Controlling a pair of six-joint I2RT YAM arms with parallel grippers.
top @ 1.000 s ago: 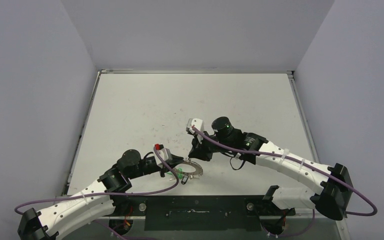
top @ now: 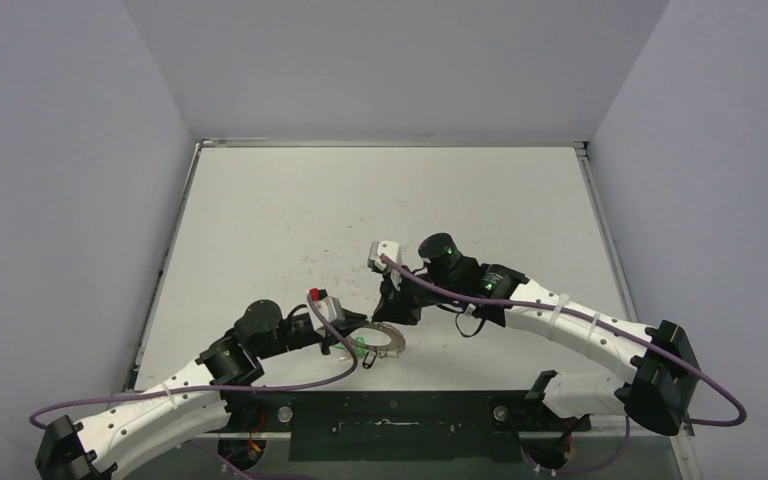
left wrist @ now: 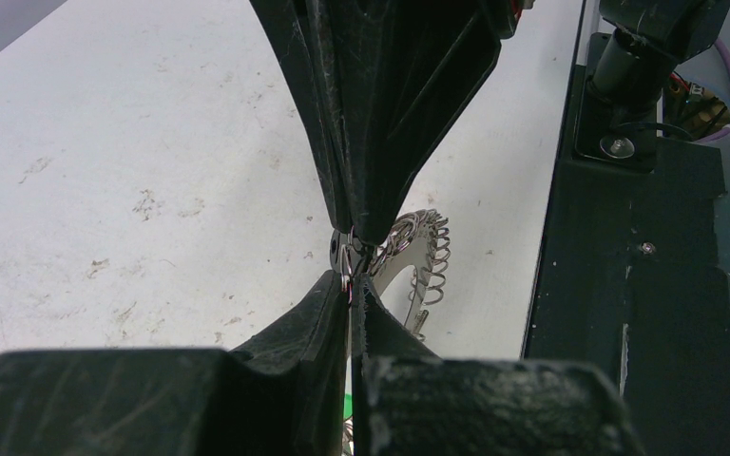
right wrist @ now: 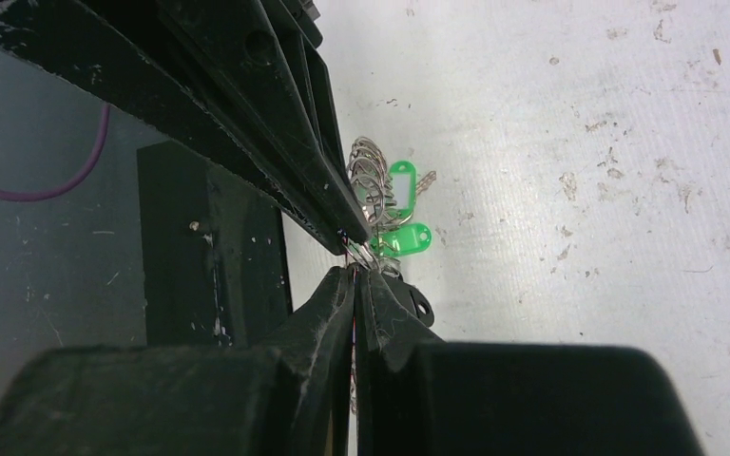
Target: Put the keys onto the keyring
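Observation:
My left gripper [top: 362, 321] and right gripper [top: 380, 312] meet over the keyring [top: 390, 342], a curved metal piece with a wire coil [left wrist: 434, 266]. In the left wrist view, the shut left fingertips [left wrist: 336, 313] touch a small metal part just below the right gripper's tips; which gripper grips it is unclear. In the right wrist view, the shut right gripper faces the left one at a thin metal piece, with green key tags [right wrist: 405, 239] and coiled rings [right wrist: 369, 176] behind. The contact point is largely hidden by the fingers.
The white board [top: 280, 220] is clear behind the arms. Its front edge borders a dark metal strip [top: 390, 430] close to the keyring. Grey walls surround the sides and back.
My right arm has shifted slightly to the left, toward the left gripper's tips. The left arm has not visibly moved.

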